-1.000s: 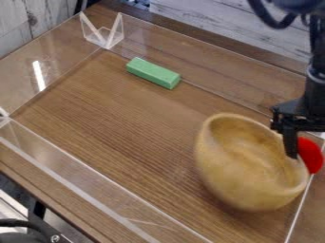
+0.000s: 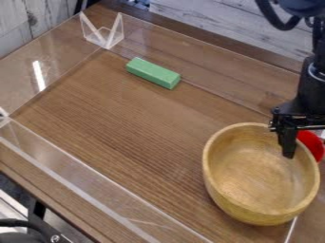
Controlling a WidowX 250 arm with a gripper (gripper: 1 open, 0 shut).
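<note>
My black gripper [image 2: 287, 129] is at the right edge, open, with its fingers over the back rim of a wooden bowl [image 2: 254, 185] on the lower right of the table. A red object [image 2: 310, 147] lies at the bowl's back right, partly hidden by the gripper and rim. A green block [image 2: 152, 73] lies flat at the upper middle.
A clear plastic V-shaped piece [image 2: 103, 30] stands at the back left. The middle and left of the wooden table [image 2: 102, 133] are clear. A clear plastic wall runs along the left side.
The bowl has shifted a little to the right.
</note>
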